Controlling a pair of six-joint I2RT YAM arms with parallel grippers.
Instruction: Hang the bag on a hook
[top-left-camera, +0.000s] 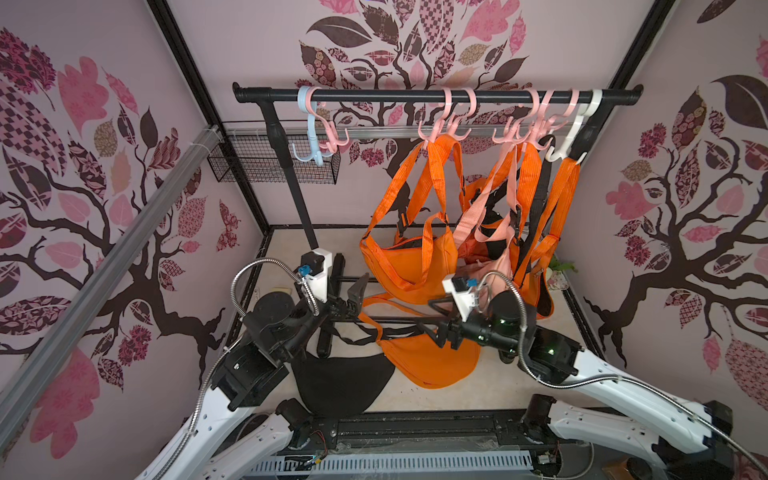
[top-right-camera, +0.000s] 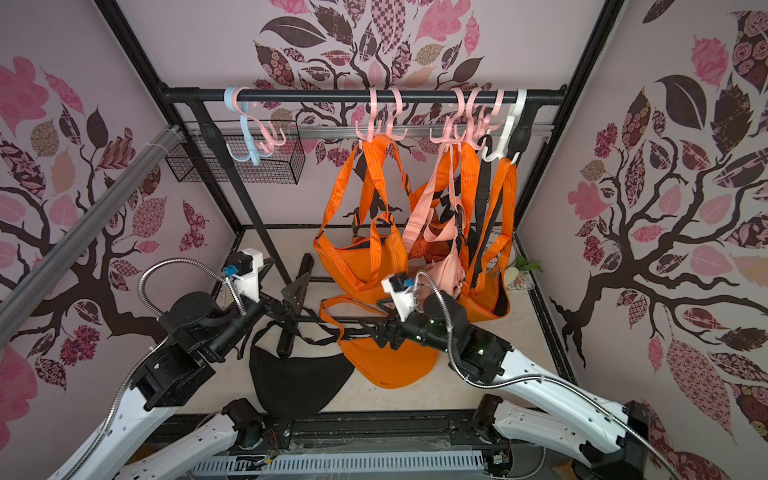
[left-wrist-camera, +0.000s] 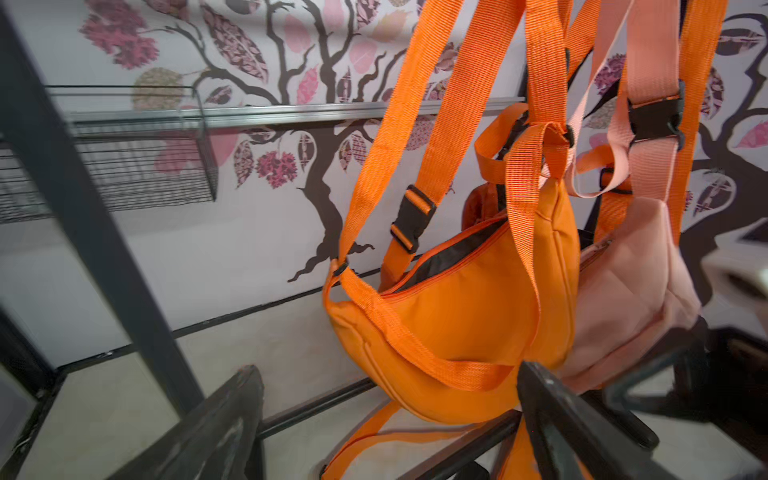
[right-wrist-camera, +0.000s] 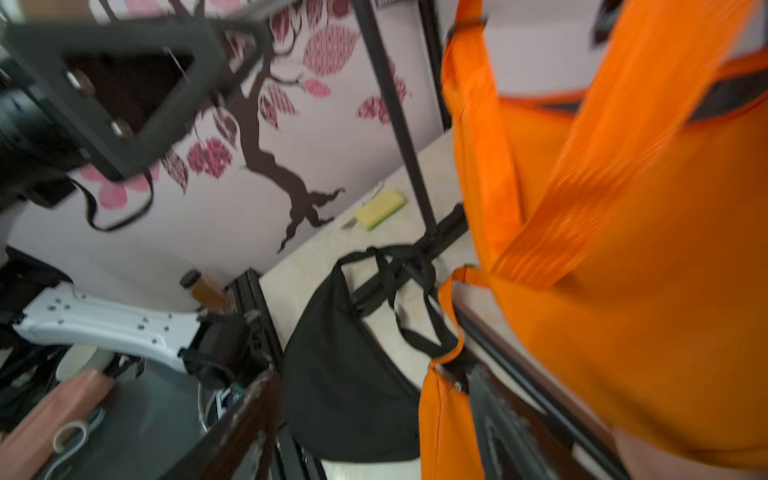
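An orange bag (top-left-camera: 400, 268) and a pink bag (left-wrist-camera: 624, 304) hang by straps from hooks on the black rail (top-left-camera: 376, 95), among other orange bags. An orange bag (top-left-camera: 432, 364) and a black bag (top-left-camera: 340, 382) lie on the floor below. My left gripper (top-left-camera: 352, 300) is open, well above the floor, left of the hanging orange bag and about level with it. My right gripper (top-left-camera: 440, 328) is open above the lying orange bag, just in front of the hanging one.
Empty blue (top-left-camera: 312, 148) and pink hooks are at the rail's left, beside a wire basket (top-right-camera: 236, 160). The rack's upright (top-left-camera: 296, 192) stands behind my left gripper. A plant (top-right-camera: 520, 272) is at the back right.
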